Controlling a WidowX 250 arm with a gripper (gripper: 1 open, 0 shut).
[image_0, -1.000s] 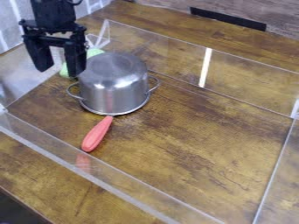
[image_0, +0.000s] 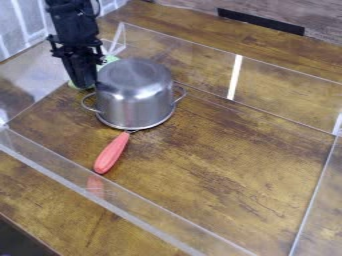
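Note:
The black robot gripper (image_0: 79, 70) reaches down from the upper left, just left of a steel pot (image_0: 136, 93), over a pale green object (image_0: 110, 60) partly hidden behind it. Whether its fingers are open or shut cannot be made out. The pot stands on the wooden table with a loop handle on each side. A red elongated object (image_0: 112, 152) lies in front of the pot.
Clear transparent walls border the work area on the left, front and right. The wooden table (image_0: 241, 160) is bare to the right and at the back.
The gripper has moved down and rightward, close against the pot's left side and over the green object. The pot and red object look unmoved or nearly so.

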